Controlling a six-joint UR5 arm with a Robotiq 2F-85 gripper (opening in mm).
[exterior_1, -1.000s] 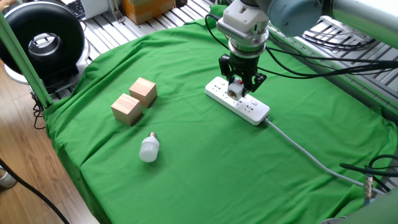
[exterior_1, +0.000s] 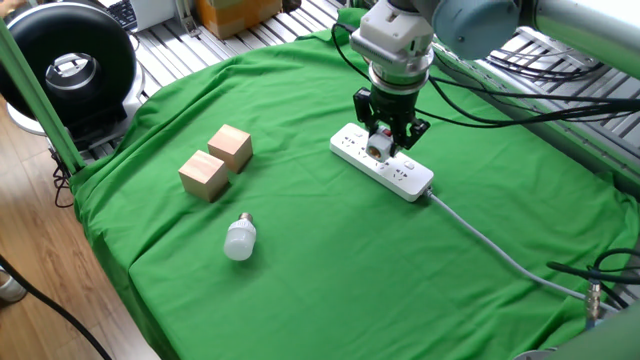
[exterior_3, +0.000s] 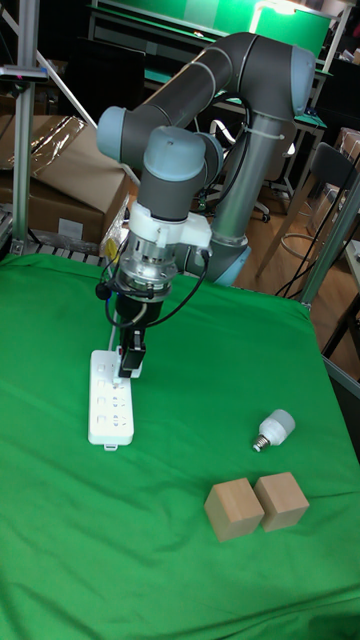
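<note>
A white lamp socket (exterior_1: 379, 147) with a brass-coloured opening is at the middle of the white power strip (exterior_1: 405, 181). From the front view I cannot make out whether its prongs are in the outlet or just above it. My gripper (exterior_1: 388, 135) points down right at the socket, its black fingers around it. The fingertips are partly hidden, so whether they press on the socket is unclear. In the other view, the gripper (exterior_3: 130, 366) reaches down to the far half of the strip (exterior_3: 111, 429). A white bulb (exterior_1: 240, 240) lies on its side on the green cloth, apart from the gripper.
Two wooden blocks, one (exterior_1: 204, 176) nearer and one (exterior_1: 230, 147) farther, stand close together left of the strip. A grey cord (exterior_1: 485, 238) runs from the strip to the table's right edge. The cloth's front middle is clear.
Almost nothing differs. The gripper and socket keep about the same place at the strip; bulb and blocks have not moved.
</note>
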